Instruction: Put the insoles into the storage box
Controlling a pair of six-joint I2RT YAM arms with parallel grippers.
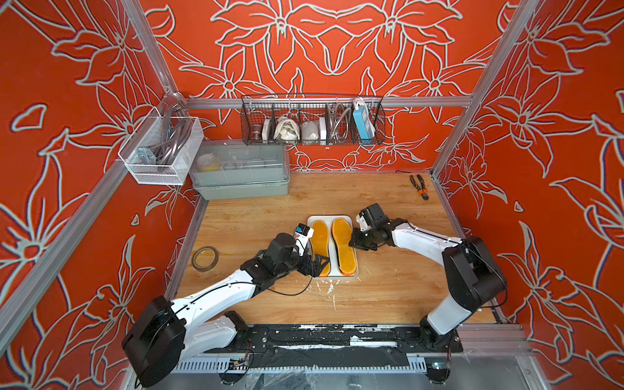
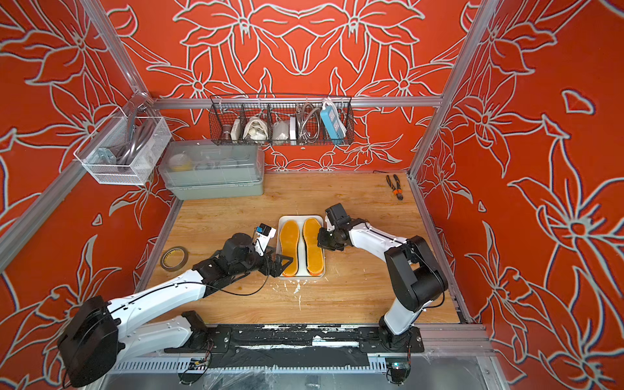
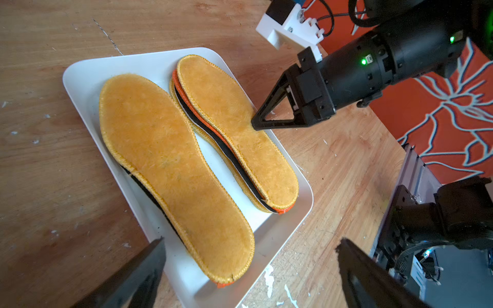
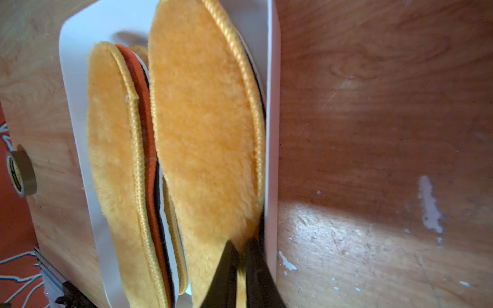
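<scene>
Two stacks of yellow fleece insoles lie side by side in a white tray (image 3: 82, 77) on the table. The left stack (image 3: 174, 184) is nearest my left gripper, which stands open above the tray's near-left part, nothing between its fingers. The right stack (image 3: 231, 118) shows orange and black layers along its side. My right gripper is down on that stack's top by the tray's right wall, its fingertips close together; whether anything is between them is hard to tell.
A lidded grey box (image 1: 240, 188) stands at the back left, under a white wire basket (image 1: 156, 169). A black wire rack hangs on the back wall. A tape roll (image 1: 205, 267) lies left, pliers (image 1: 421, 188) back right. The table between is clear.
</scene>
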